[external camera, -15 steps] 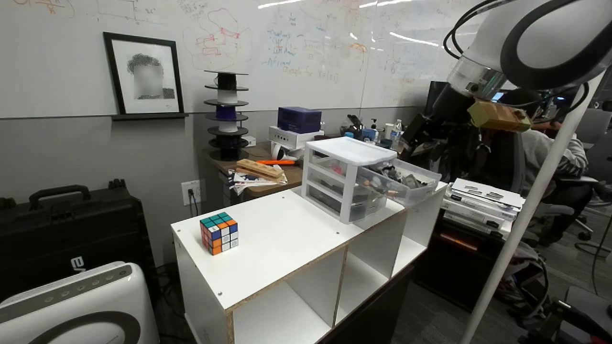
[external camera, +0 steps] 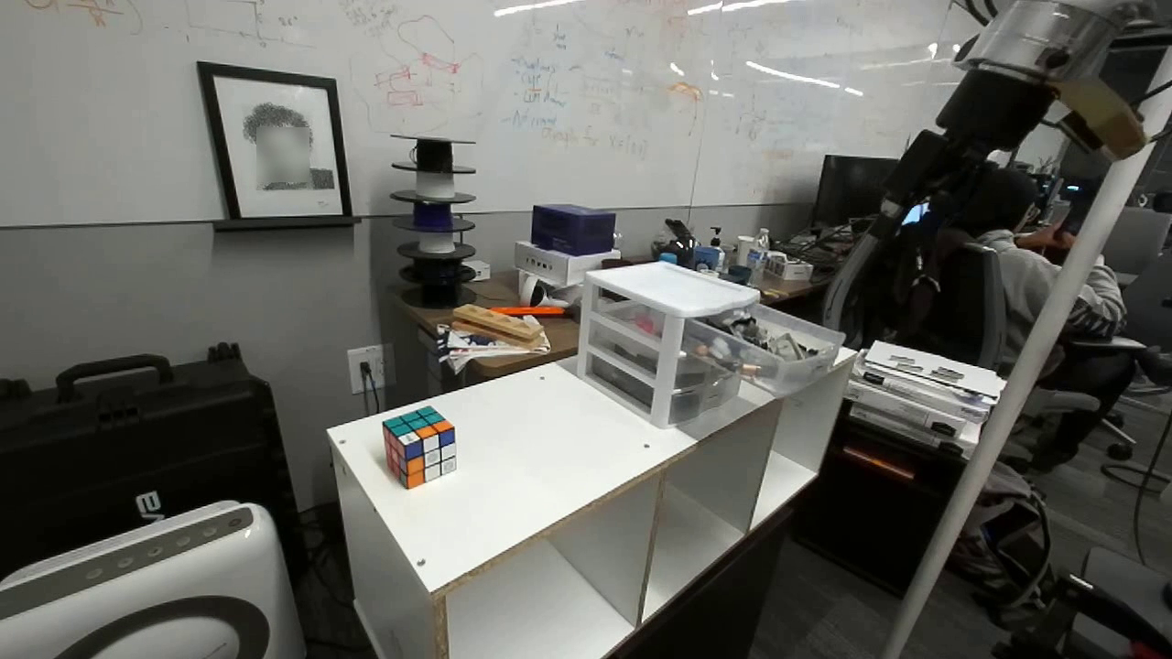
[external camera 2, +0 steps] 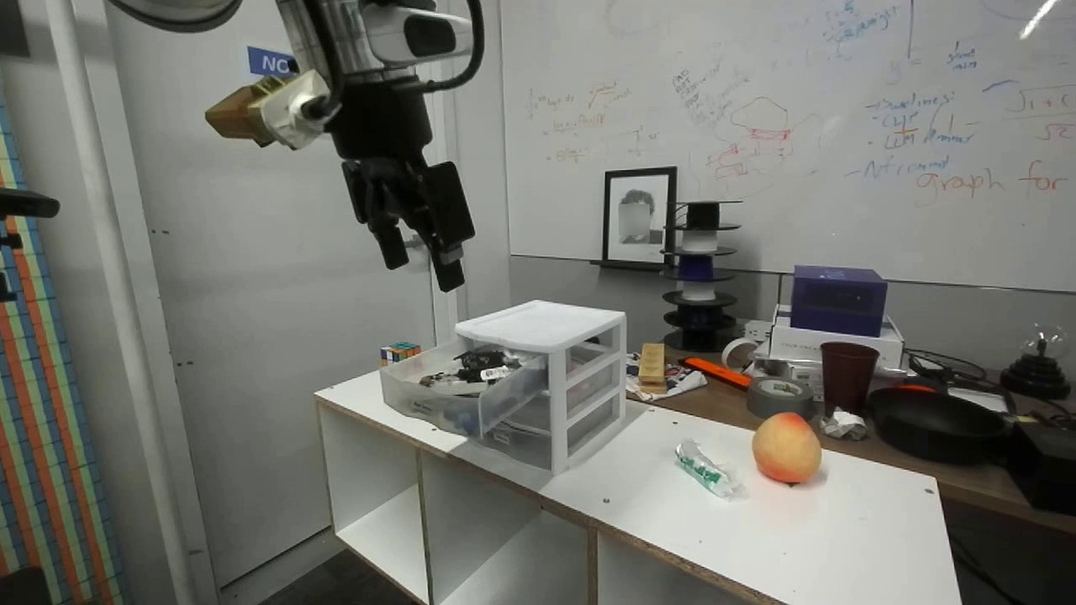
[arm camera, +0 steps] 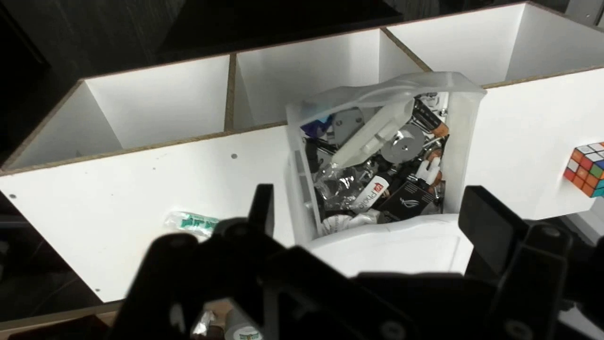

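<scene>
My gripper (external camera 2: 421, 264) hangs open and empty in exterior view 2, high above the open drawer. That clear drawer (external camera 2: 429, 403) sticks out of a small white-framed drawer unit (external camera 2: 557, 403) and is full of loose small parts. Seen from the wrist, the drawer (arm camera: 470, 141) lies between and beyond my spread fingers, with batteries, a grey disc and a black card among its contents. A Rubik's cube (external camera: 418, 447) rests on the white shelf top near one end. On the far side of the unit are a peach (external camera 2: 787, 448) and a clear-and-green wrapped item (external camera 2: 708, 470).
The white shelf (external camera: 527, 467) has open cubbies along its front. Bare top lies between cube and drawer unit. Behind stands a desk with a dark pan (external camera 2: 938, 423), a brown cup (external camera 2: 847, 375) and tape (external camera 2: 781, 397). A white pole (external camera: 1016, 406) rises near the arm.
In exterior view 1 the arm and gripper have moved up and to the right, farther from the drawer unit. The cube, drawer and unit stand as before.
</scene>
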